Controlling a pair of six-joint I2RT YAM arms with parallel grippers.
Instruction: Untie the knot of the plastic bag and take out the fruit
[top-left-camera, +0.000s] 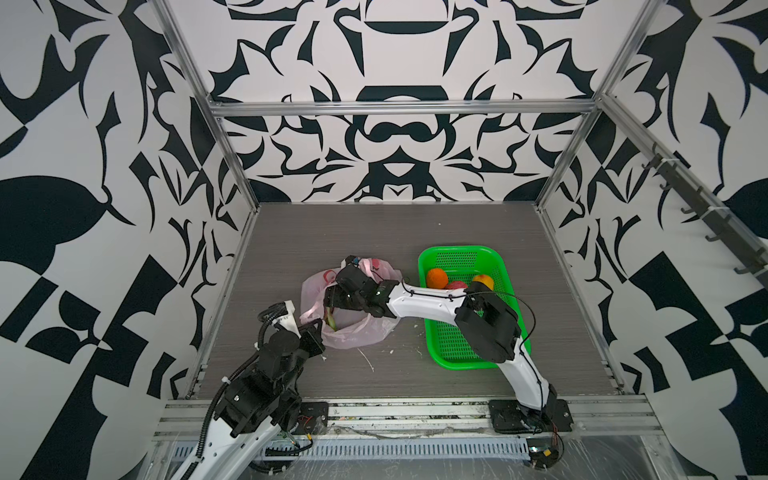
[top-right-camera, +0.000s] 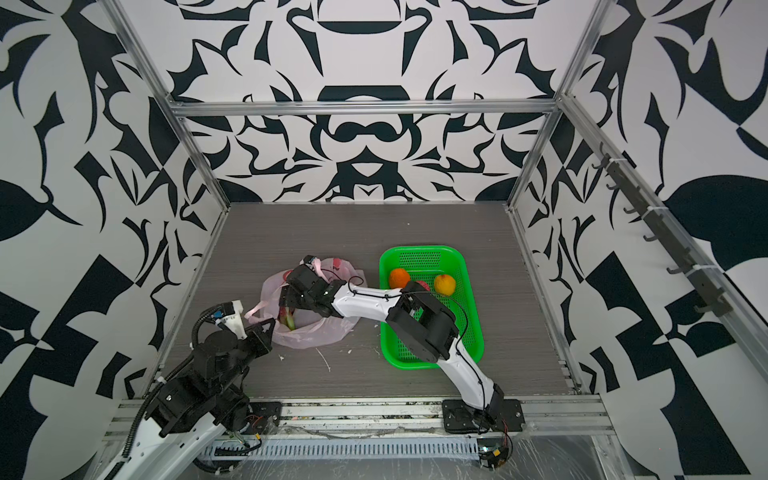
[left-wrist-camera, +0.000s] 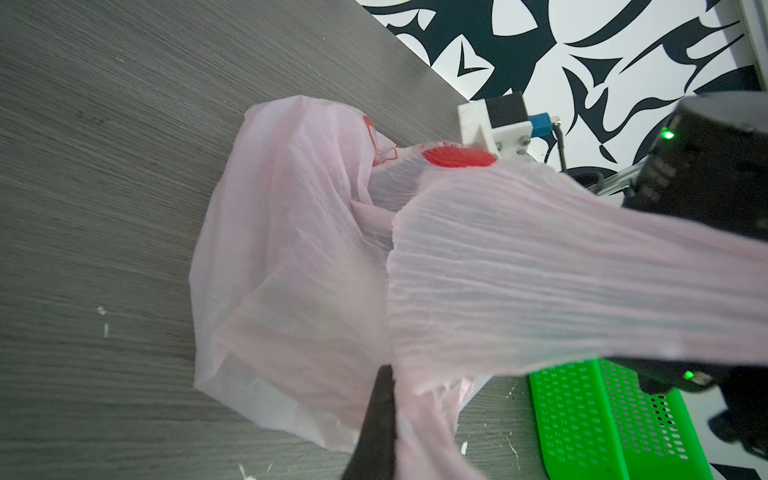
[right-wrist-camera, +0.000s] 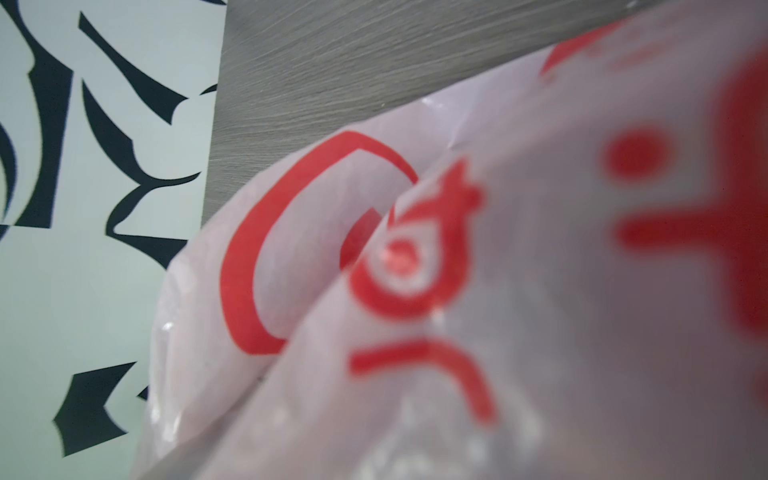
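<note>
The pink plastic bag (top-left-camera: 360, 332) (left-wrist-camera: 280, 240) lies opened up on the table, with something greenish-yellow partly showing inside in the top views. My left gripper (top-left-camera: 316, 328) (top-right-camera: 260, 328) is at the bag's near-left side; in the left wrist view a stretched strip of bag rises to it, and it looks shut on that plastic. My right gripper (top-left-camera: 336, 296) (top-right-camera: 292, 292) is down in the bag; its fingers are hidden, and the right wrist view shows mostly red-printed plastic close up.
A green basket (top-left-camera: 448, 352) (top-right-camera: 424, 256) on the right holds an orange (top-right-camera: 399, 277), a yellow fruit (top-right-camera: 445, 284) and a red fruit, under or beside my right arm. The back of the table is clear.
</note>
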